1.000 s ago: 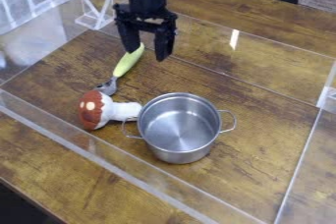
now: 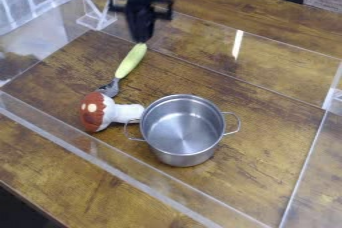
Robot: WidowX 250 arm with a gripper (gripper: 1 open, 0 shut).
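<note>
My dark gripper (image 2: 140,17) is raised at the back of the enclosure, blurred, so its fingers are hard to make out. Below it a yellow-green elongated object (image 2: 131,61) lies on the wooden surface, with a grey utensil-like piece (image 2: 110,86) at its lower end. A red-and-white toy mushroom (image 2: 96,112) lies on its side at lower left. A steel pot (image 2: 181,130) with two handles stands right of it.
Clear plastic walls (image 2: 325,147) border the wooden work area (image 2: 261,87). The right and back-right parts of the surface are bare.
My gripper has risen from beside the yellow-green object toward the top of the view. The objects on the surface look unmoved.
</note>
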